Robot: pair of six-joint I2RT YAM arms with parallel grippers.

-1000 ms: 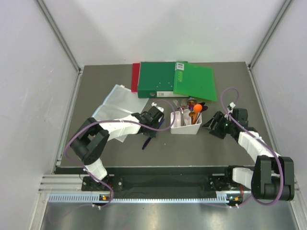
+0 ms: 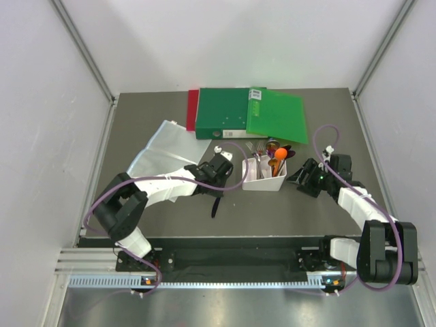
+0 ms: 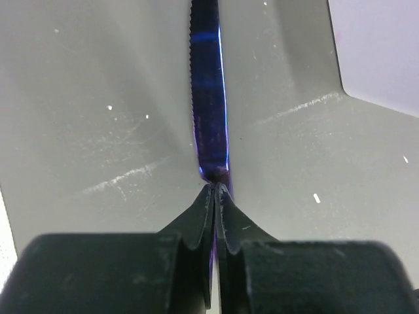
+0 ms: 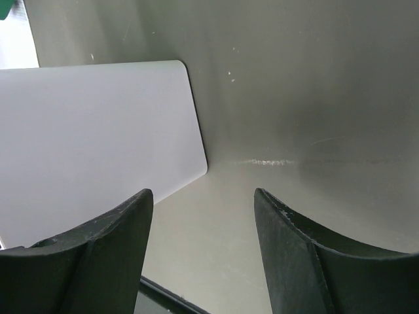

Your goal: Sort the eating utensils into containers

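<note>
A dark blue-purple knife with a serrated edge (image 3: pixel 209 91) lies flat on the grey table in the left wrist view. My left gripper is shut directly over it, fingertips at the knife's narrowing. A strip of the knife continues below the fingers, and no clear grasp shows. From the top, one dark end of the knife (image 2: pixel 215 207) sticks out below the left gripper; the rest is mostly covered. The white container (image 2: pixel 263 184) stands to the right, holding several forks and spoons. Beyond its right side, my right gripper is open and empty.
A green binder lies behind the container, with a green folder (image 2: pixel 278 117) overlapping it. A clear plastic sleeve (image 2: pixel 163 148) spreads out at the left, near the left arm. The front strip of table is mostly bare.
The knife has turned on the table: its near end has swung to the right, from slanted to almost upright in the top view. The left gripper shifted slightly; the right arm stayed still.
</note>
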